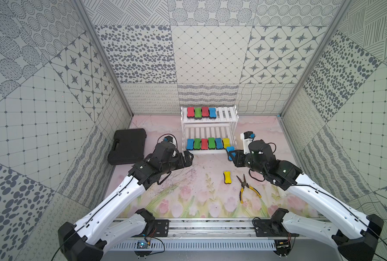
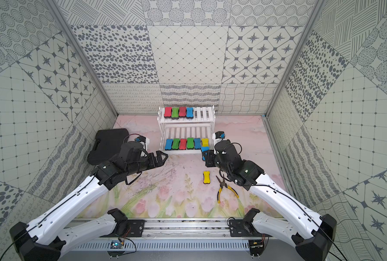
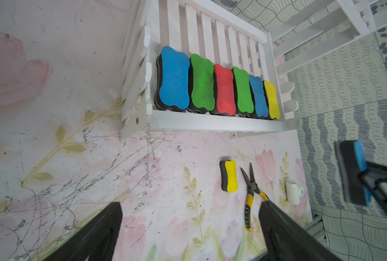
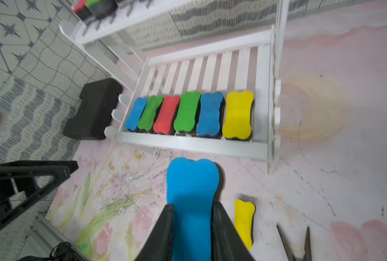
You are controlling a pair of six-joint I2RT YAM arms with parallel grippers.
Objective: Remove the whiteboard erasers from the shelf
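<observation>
In the right wrist view a blue eraser (image 4: 192, 187) with a dark felt side is pinched by my right gripper, in front of the shelf's lower tier. The white shelf (image 1: 209, 124) has two tiers. On the upper one, red, green, red and blue erasers (image 1: 212, 112) sit toward the left. Blue, green, red, green, blue and yellow erasers (image 3: 271, 100) line the lower one. A yellow eraser (image 1: 227, 177) lies on the table in front. My left gripper is open and empty, low before the shelf's left end.
Pliers with yellow-black handles (image 1: 244, 189) lie spread on the table, right of the loose yellow eraser. A black case (image 1: 127, 146) rests at the left. In the left wrist view a small white object lies beyond the pliers. The front middle of the table is clear.
</observation>
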